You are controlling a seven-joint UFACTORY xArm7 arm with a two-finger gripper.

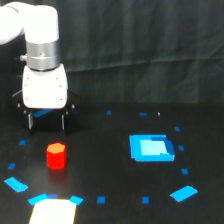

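Observation:
At the upper left my white arm ends in the gripper (46,121), its two thin dark fingers spread apart, so it looks open. No object shows between them. A red block (56,156) with a roughly six-sided outline stands on the black table, nearer the camera than the gripper and slightly to its right. The gripper is apart from it. Right of the middle lies a blue square (137,154) with a white, angular patch (153,147) inside it; whether it is a shallow tray or a flat piece is hard to tell.
Small blue marks dot the dark table. Larger blue strips lie at the left (15,184) and at the lower right (184,193). A bright pale square (53,212) sits at the front edge of the view. Between red block and blue square the table is clear.

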